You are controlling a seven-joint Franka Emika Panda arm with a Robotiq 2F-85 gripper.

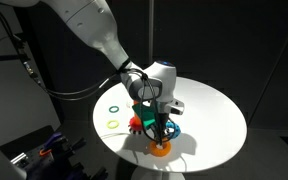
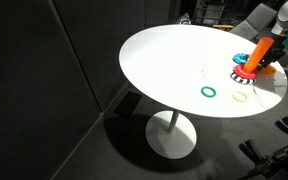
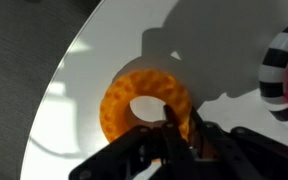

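An orange ring (image 3: 114, 105) lies on the white table near its front edge, its hole showing the white top. My gripper is down at the ring's lower right side in the wrist view, with orange visible between and behind the dark fingers. Whether they press on the ring's wall cannot be made out. In exterior view 1 the gripper (image 1: 165, 136) stands right over the orange ring (image 1: 160, 150), partly covering it. Exterior view 2 shows only a bit of the ring (image 2: 269, 70) at the right edge.
Close beside the ring stands a red piece (image 2: 245, 72) on a black-and-white striped base (image 3: 275, 72), with an orange upright (image 2: 258, 55) and a blue piece (image 2: 244, 60) by it. Green (image 2: 208, 92) and yellow (image 2: 240, 97) rings lie apart. Much tabletop (image 2: 174, 60) is bare.
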